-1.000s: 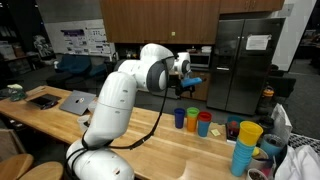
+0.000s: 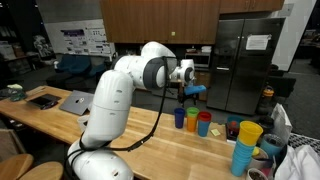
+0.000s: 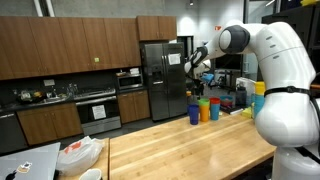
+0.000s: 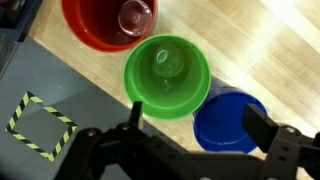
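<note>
My gripper is open, its two dark fingers wide apart and nothing held between them. In exterior view 1 it hangs above a row of cups, with bare air between. From overhead in the wrist view, a green cup (image 4: 141, 86) lies just ahead of the fingers, with a clear round shape inside. The blue cup (image 4: 222, 122) sits beside it, partly hidden by the right finger. At the top left, the red cup (image 4: 82, 22) also has a clear round shape inside. An orange surface (image 2: 191, 126) shows below the green cup (image 2: 192, 113) in exterior view 1.
A stack of blue cups topped by yellow (image 2: 247, 133) stands at the right, near several other containers and a white bag (image 2: 300, 160). A laptop (image 2: 76, 102) lies far left. Bare tabletop (image 2: 165, 158) spreads in front of the cups.
My gripper has come down slightly toward the cups. The cups stand where they were.
</note>
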